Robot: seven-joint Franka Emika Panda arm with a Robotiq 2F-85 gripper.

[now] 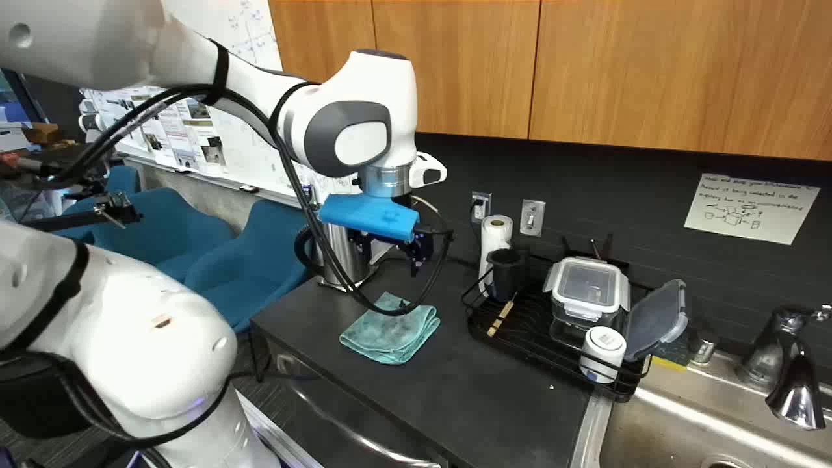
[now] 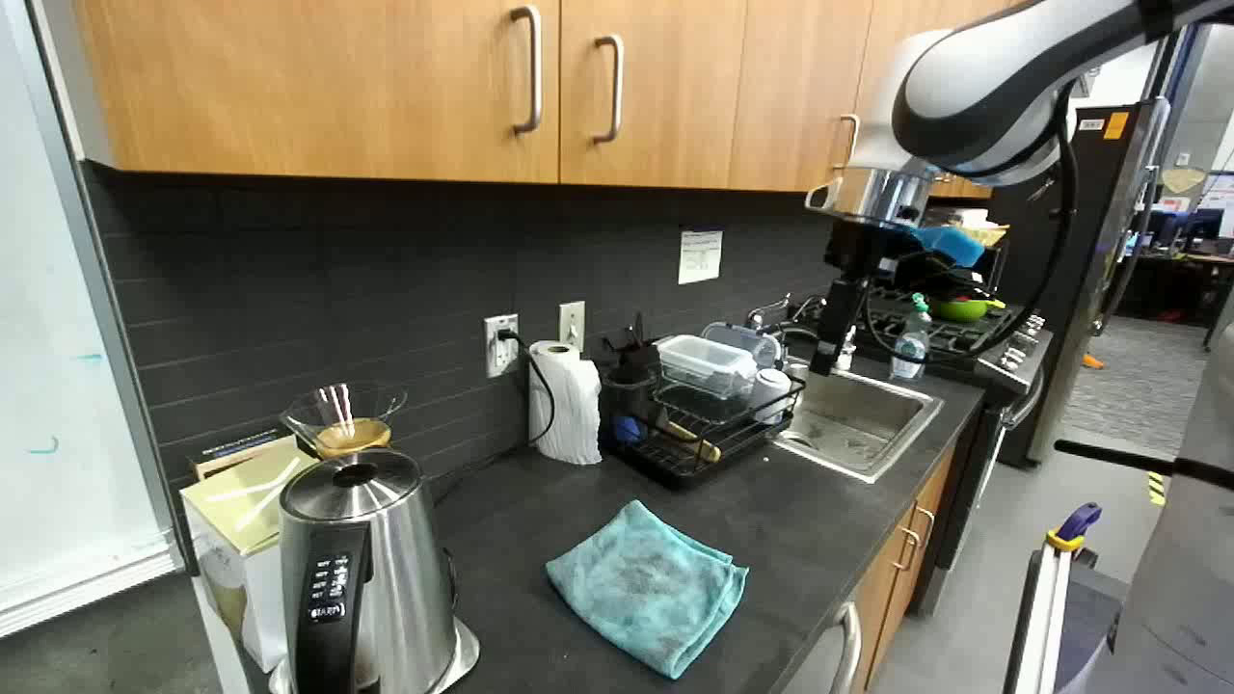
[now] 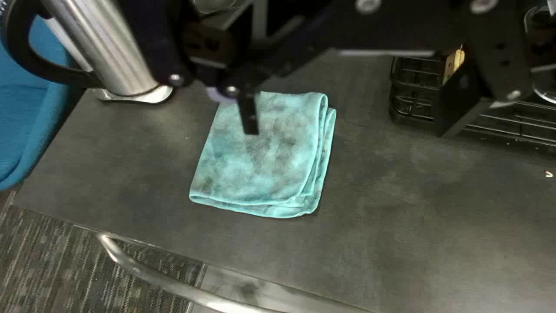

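Note:
A folded teal cloth (image 3: 266, 161) lies flat on the dark counter (image 2: 509, 520), stained grey in places. In exterior view 1 the same cloth (image 1: 392, 335) sits in front of the kettle. My gripper hangs above the counter, its two black fingers spread wide apart and nothing between them. One finger (image 3: 249, 117) overlaps the cloth in the wrist view, though a gap of air separates them. In exterior view 2 the gripper (image 2: 830, 341) is high over the countertop.
The steel kettle (image 2: 359, 555) stands left of the cloth. To its right a black dish rack (image 1: 538, 343) holds a lidded container (image 1: 586, 290) and a white jar (image 1: 602, 352). Beyond is the sink (image 2: 868, 416). Counter around the cloth is bare.

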